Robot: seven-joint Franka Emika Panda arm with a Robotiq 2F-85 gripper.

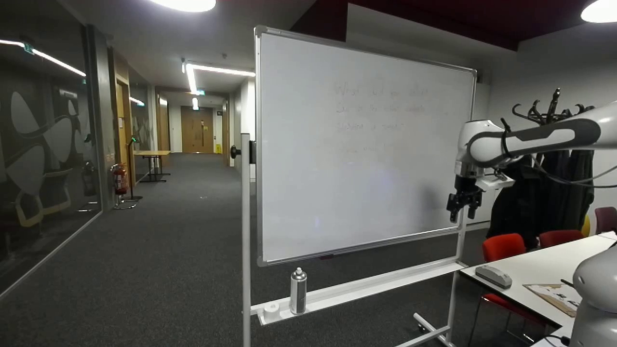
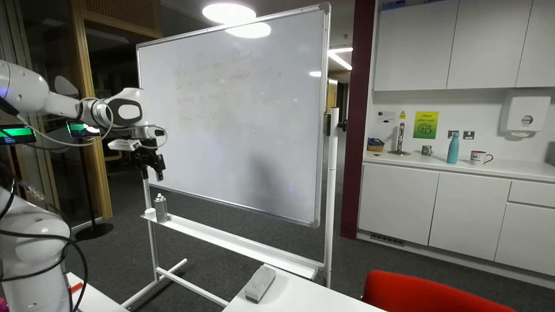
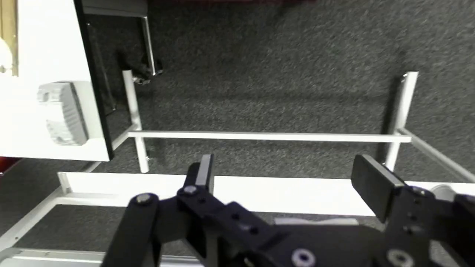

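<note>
My gripper is open and points down, with nothing between its fingers. It hangs in front of the whiteboard (image 1: 358,162), which carries faint traces of writing in its upper part. A grey eraser (image 1: 493,276) lies on the white table's corner; in the wrist view the eraser (image 3: 64,113) is at the left, well outside the fingers. On the board's lower ledge (image 2: 234,247) stand a silver spray can (image 2: 161,208) and a small white roll (image 2: 150,213), side by side at one end. The gripper (image 2: 151,174) is higher than the can and clear of it.
The white table (image 1: 543,263) holds a piece of cardboard with torn white paper on it. Red chairs (image 1: 504,246) stand beside it. The board's frame post (image 2: 333,197) and floor bars (image 3: 267,136) border the space below. A counter (image 2: 458,169) with a bottle and mugs is farther off.
</note>
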